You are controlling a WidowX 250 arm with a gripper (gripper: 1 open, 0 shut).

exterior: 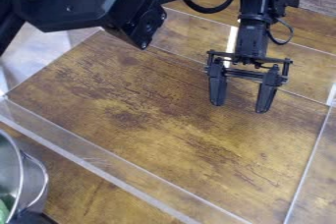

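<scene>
My gripper (242,96) is at the right of the camera view, pointing down over the wooden surface (144,130). Its two black fingers stand apart, with only bare wood visible between them. The black arm reaches in from the top left. A small pale object shows partly behind the gripper's upper body, too hidden to identify.
A metal pot (29,184) with something green inside sits at the lower left edge, cut off by the frame. Clear strips border the wooden surface. The middle of the surface is free.
</scene>
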